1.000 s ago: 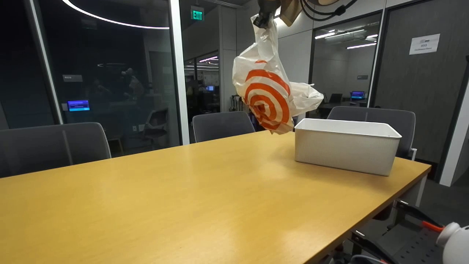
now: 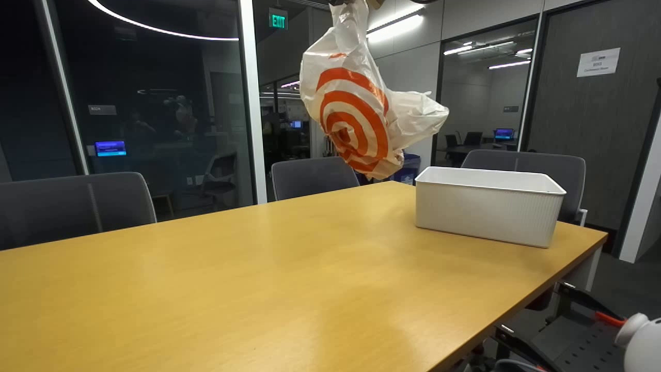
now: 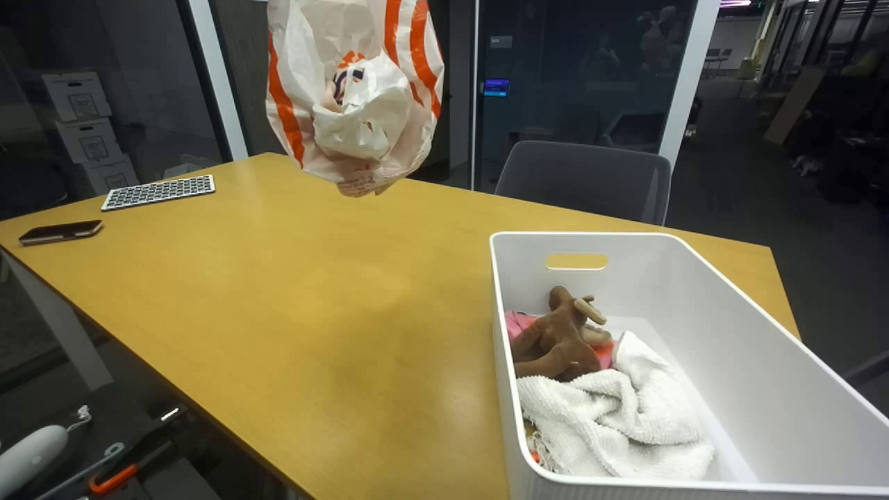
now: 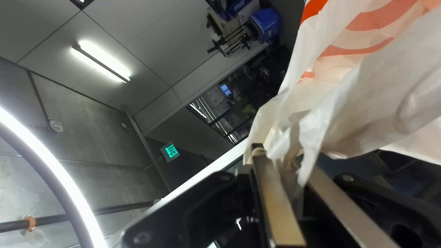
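Observation:
A white plastic bag (image 2: 353, 105) with orange rings hangs in the air above the table, left of the white bin in exterior view 1. Its mouth and crumpled side show in exterior view 2, where the bag (image 3: 362, 125) is well clear of the tabletop. In the wrist view my gripper is shut on a gathered part of the bag (image 4: 363, 91), thin plastic pinched between its fingers. What may lie inside the bag is mostly hidden. The open white bin (image 3: 750, 333) holds a brown plush animal (image 3: 562, 333) and a white towel (image 3: 625, 412).
A keyboard (image 3: 158, 192) and a phone (image 3: 61, 232) lie at the table's far left in exterior view 2. Chairs (image 2: 316, 176) stand along the table edge. Most of the tabletop (image 2: 248, 279) is bare.
The bag has moved left and upward in exterior view 1, farther from the bin, still hanging from my gripper.

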